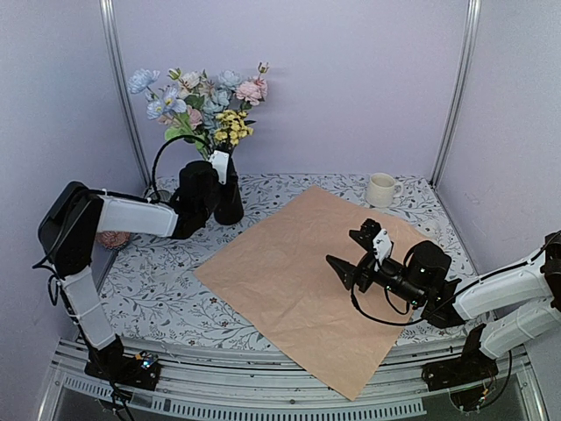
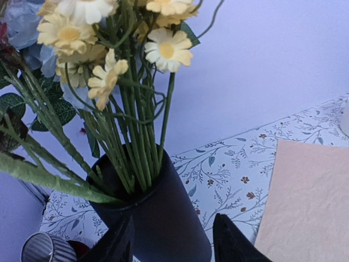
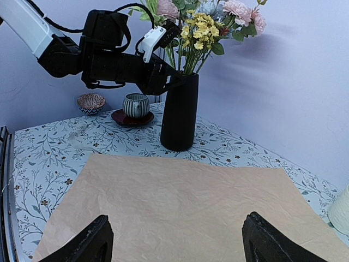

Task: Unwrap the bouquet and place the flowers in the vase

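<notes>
The tall black vase [image 1: 230, 206] stands upright at the back left. A bouquet of blue, pink, white and yellow flowers [image 1: 206, 101] rises from it, and in the left wrist view the green stems [image 2: 139, 147] go into its mouth. My left gripper is open in front of the vase, its fingers [image 2: 121, 240] apart and no stem between them. The vase wall lies beyond the gap; whether a finger touches it I cannot tell. Over the brown paper, my right gripper [image 1: 342, 248] stands open and empty.
Brown paper [image 1: 289, 263] covers the middle of the patterned table. A white mug [image 1: 382, 189] stands at the back right. Left of the vase, in the right wrist view, are a ribbed cup [image 3: 136, 105] on a dark red saucer [image 3: 122, 120] and a patterned bowl [image 3: 90, 103].
</notes>
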